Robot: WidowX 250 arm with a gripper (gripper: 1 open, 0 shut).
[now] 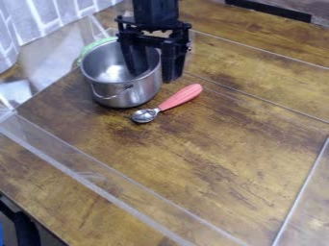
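Note:
My black gripper (153, 60) hangs over a stainless steel pot (118, 88), one finger down inside or in front of its opening and the other by the right rim; whether it grips the wall is unclear. A spoon with a pink handle (182, 97) and a metal bowl end lies on the wooden table (206, 178), just right of and in front of the pot.
Something green and white sits behind the pot at the left. A clear plastic edge (80, 176) runs along the lower left. The table's right and front areas are clear.

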